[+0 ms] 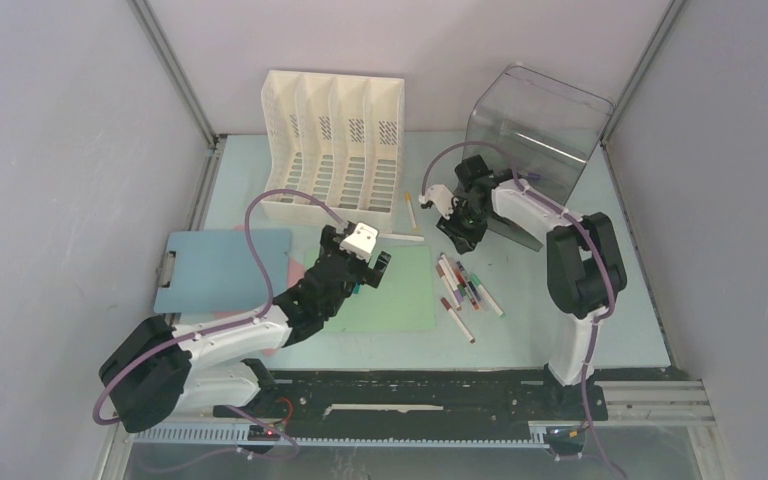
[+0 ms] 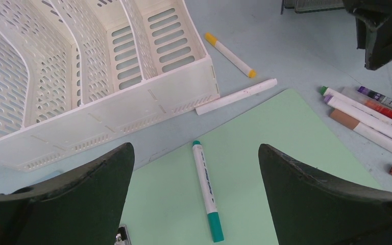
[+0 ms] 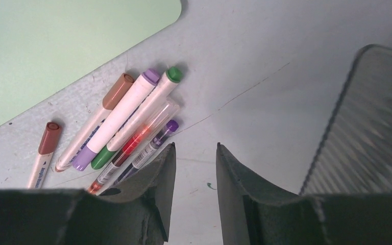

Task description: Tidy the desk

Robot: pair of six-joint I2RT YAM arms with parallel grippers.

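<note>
Over the green clipboard [image 1: 400, 290] my left gripper stands open. A teal-capped marker [image 2: 205, 189] lies on the clipboard, between its fingers in the left wrist view but below them. My right gripper is open and empty, above bare desk left of the wire mesh bin [image 1: 535, 130]. Several markers [image 1: 460, 285] lie bunched right of the clipboard, with purple, green, red and brown caps; a brown-capped one [image 3: 43, 153] is apart from them. Behind the clipboard lie a yellow-capped marker [image 2: 230, 55] and a white marker [image 2: 236, 97].
A white slotted file rack [image 1: 335, 145] stands at the back, its compartments empty. A blue clipboard [image 1: 222, 270] lies at the left over something pink. The mesh bin fills the back right corner. Free desk lies at the front right.
</note>
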